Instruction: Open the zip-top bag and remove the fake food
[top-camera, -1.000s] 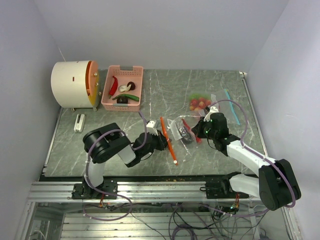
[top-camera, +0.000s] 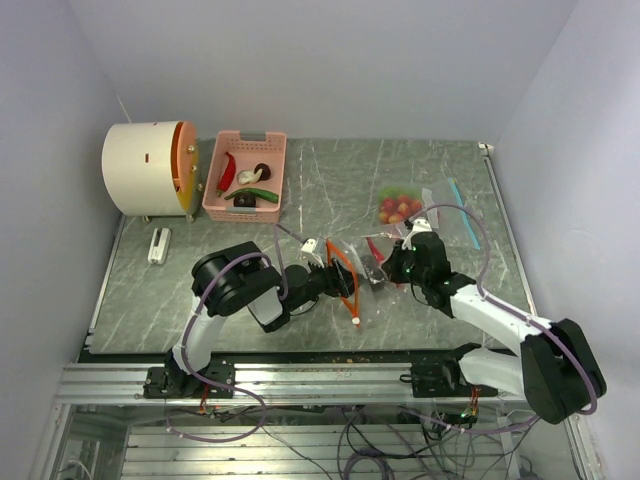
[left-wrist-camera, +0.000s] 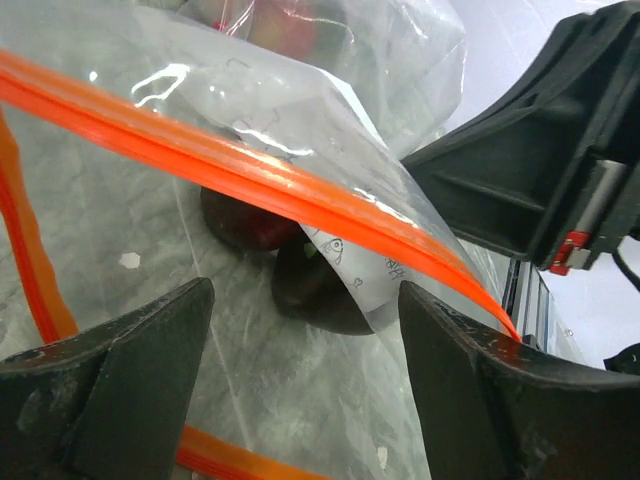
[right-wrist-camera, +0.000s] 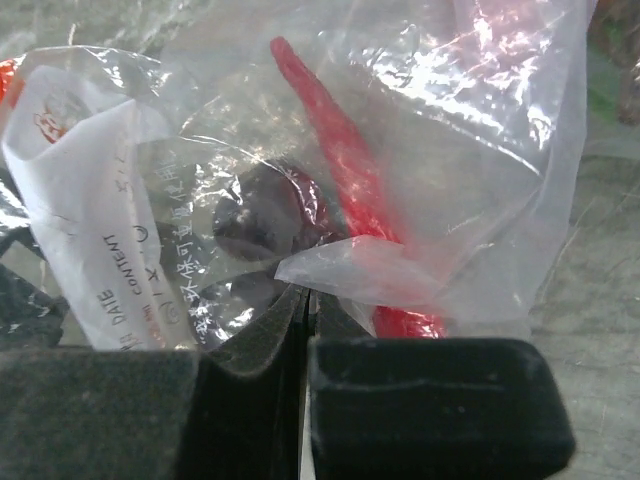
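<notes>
The clear zip bag lies at the table's middle, its orange-edged mouth facing left and spread into a loop. Inside show a red pepper and dark round pieces; in the left wrist view those dark pieces rest beyond the fingertips, near a white label. My left gripper is at the mouth, fingers part open, nothing gripped between them. Over the bag, my right gripper is shut with its tips against a raised fold of film; whether film is pinched is hard to tell.
Behind the right gripper lies another clear bag of red and green pieces, with a blue strip beside it. A pink basket of fake vegetables stands back left, near a white cylinder. The table's back middle is clear.
My left gripper has moved right to the bag's mouth, and the orange edges have parted from a single line into a loop. The right gripper has shifted slightly left.
</notes>
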